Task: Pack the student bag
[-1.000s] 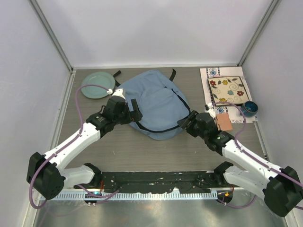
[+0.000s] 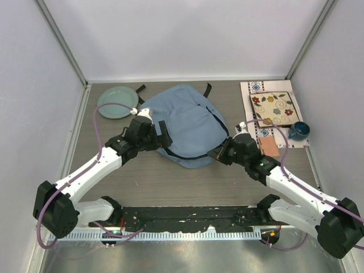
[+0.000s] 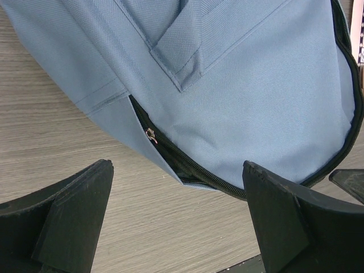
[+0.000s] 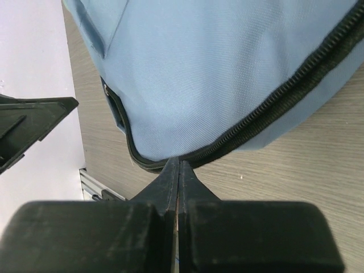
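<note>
A light blue-grey backpack (image 2: 190, 122) lies flat in the middle of the table, its black zip (image 3: 170, 151) along the near side and right edge. My left gripper (image 2: 162, 135) stands open over the bag's left part, above the fabric near the zip pull. My right gripper (image 2: 216, 151) is shut at the zip band near the bag's lower right; in the right wrist view the zip (image 4: 273, 105) runs just beyond its fingertips, and I cannot see anything held between them.
A green plate (image 2: 116, 96) is at the back left. On the right lie a patterned mat (image 2: 247, 91), a flowered board (image 2: 273, 107), an orange square (image 2: 268, 147) and a blue mug (image 2: 298, 131). The front of the table is clear.
My right gripper has closed and moved slightly down-left at the bag's right zip. The left arm and the bag look nearly unchanged.
</note>
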